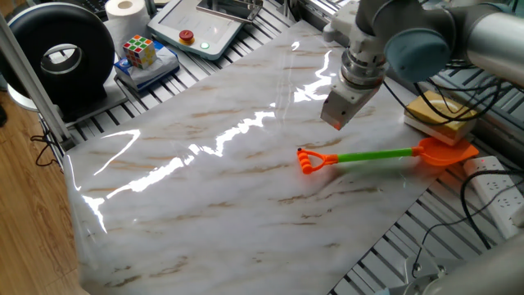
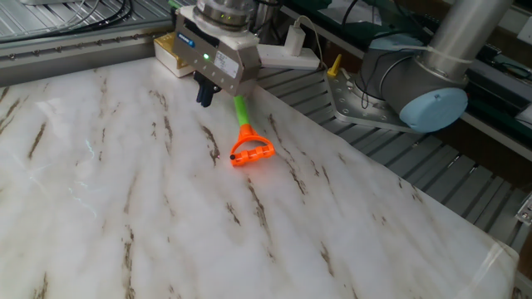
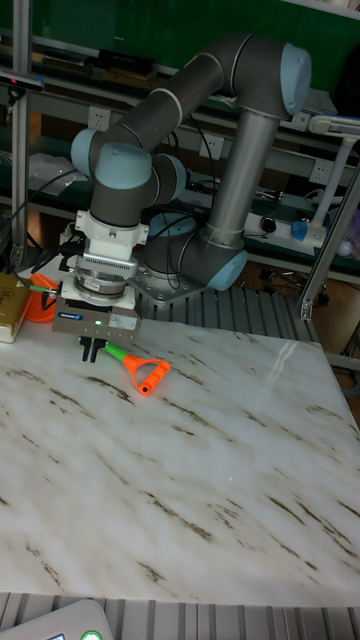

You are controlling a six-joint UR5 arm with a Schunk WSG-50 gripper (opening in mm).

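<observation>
A toy shovel lies on the marble-patterned table, with an orange D-shaped handle (image 1: 306,161), a green shaft (image 1: 372,155) and an orange scoop (image 1: 447,152) at the table's right edge. My gripper (image 2: 204,93) hangs above the table with its dark fingers pointing down, near the shaft. In the third exterior view the gripper (image 3: 93,350) appears beside the green shaft (image 3: 114,350), left of the orange handle (image 3: 146,375). Its two fingers are close together, but whether they are fully shut is unclear. Nothing shows held between them.
Beside the scoop sits a yellow-topped box (image 1: 440,113). A white power strip (image 1: 496,193) and cables lie past the table edge. A Rubik's cube (image 1: 139,51) rests on a small box at the far left, near a paper roll (image 1: 128,16). Most of the tabletop is clear.
</observation>
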